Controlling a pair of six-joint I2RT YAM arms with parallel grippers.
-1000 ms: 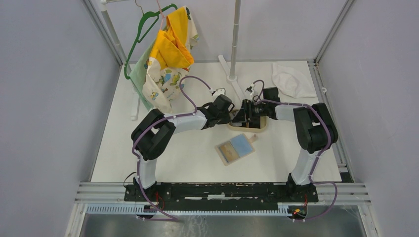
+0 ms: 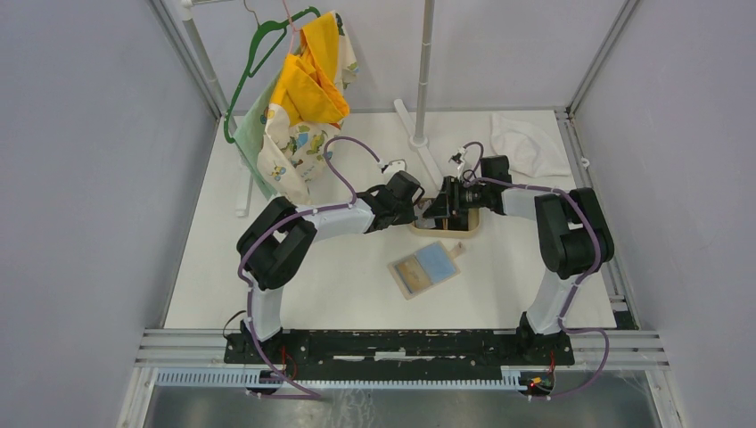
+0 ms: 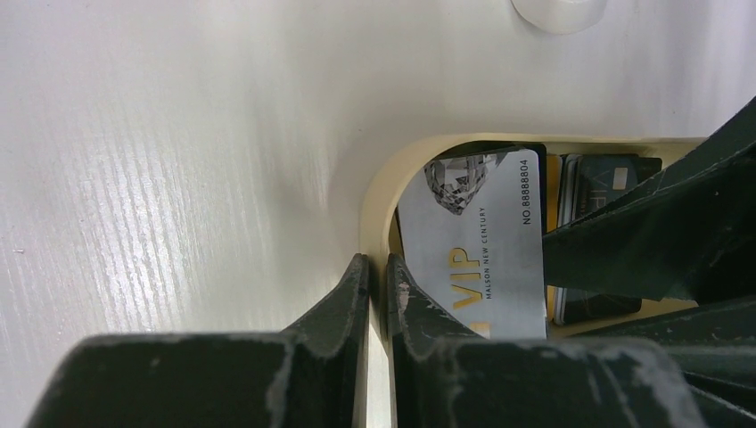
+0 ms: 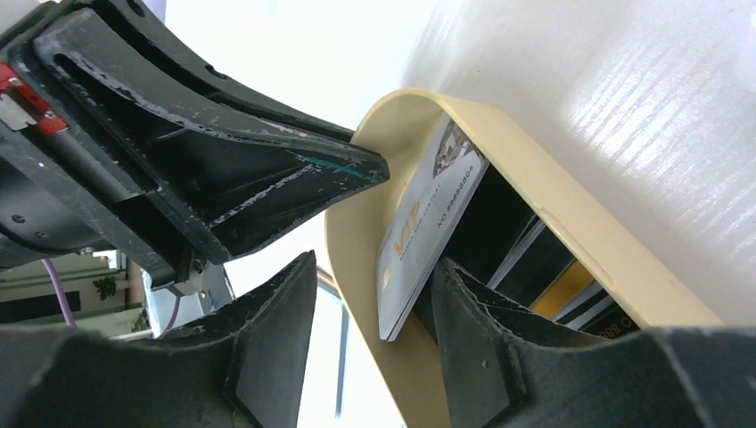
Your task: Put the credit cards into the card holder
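A tan box (image 2: 443, 234) with rounded ends holds several cards. My left gripper is shut on the left end wall of the box. A silver VIP card (image 3: 486, 241) leans against that end, inside the box. Over the box, my right gripper is part open, its fingertips apart. The silver card (image 4: 428, 218) lies in the gap between its fingers; in the right wrist view no firm hold on it shows. What looks like the card holder, a flat blue and tan piece (image 2: 435, 263), lies on the table in front of the box.
Darker cards (image 3: 611, 178) and a yellow edge fill the box's right part. A white stand base (image 2: 419, 141) is behind the box, a white cloth (image 2: 528, 147) at the back right. Clothes hang at the left (image 2: 308, 98). The front of the table is clear around the holder.
My right gripper has shifted slightly to the right over the box. The left arm, the box and the blue and tan piece look unmoved.
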